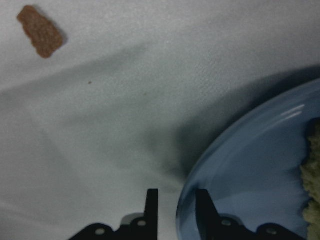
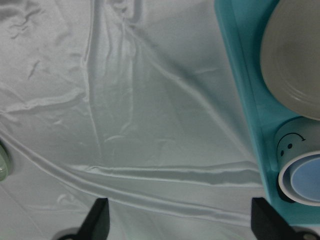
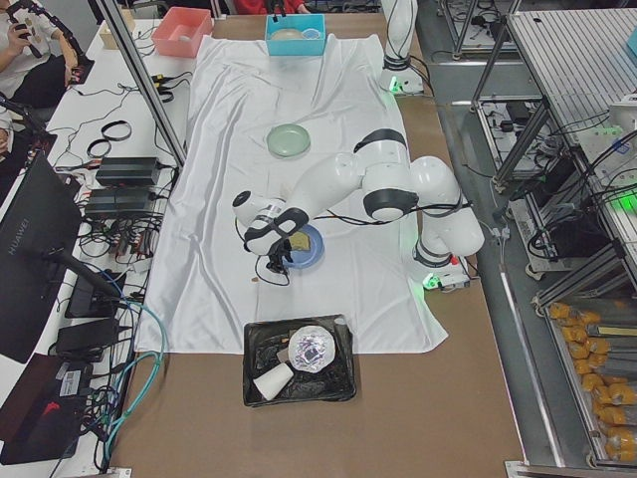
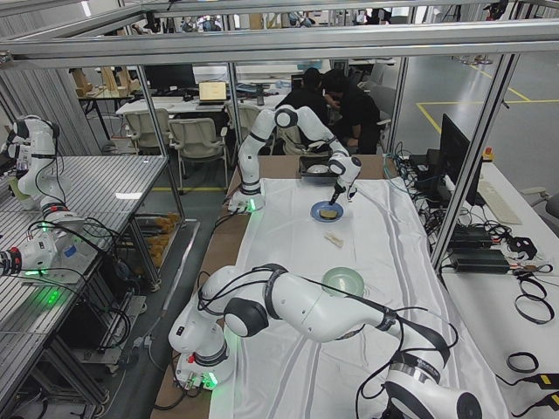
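Observation:
My left gripper is open at the rim of the blue plate (image 1: 250,180), its fingers either side of the rim in the left wrist view, whether touching it or not I cannot tell. A yellowish piece (image 1: 312,165) lies on the plate; a small brown piece (image 1: 40,32) lies on the cloth beside it. My right gripper stands open over the cloth beside a teal tray (image 2: 265,130), which holds a grey plate (image 2: 295,55) and a smiley cup (image 2: 295,145) with something blue inside. A pale green plate (image 3: 289,139) lies mid-table.
A black tray (image 3: 261,363) with a foil-covered round item and a white cylinder stands at the near edge of the cloth. A pink bin (image 3: 182,32) sits at the far left on the side desk. Much of the cloth (image 3: 229,110) is clear.

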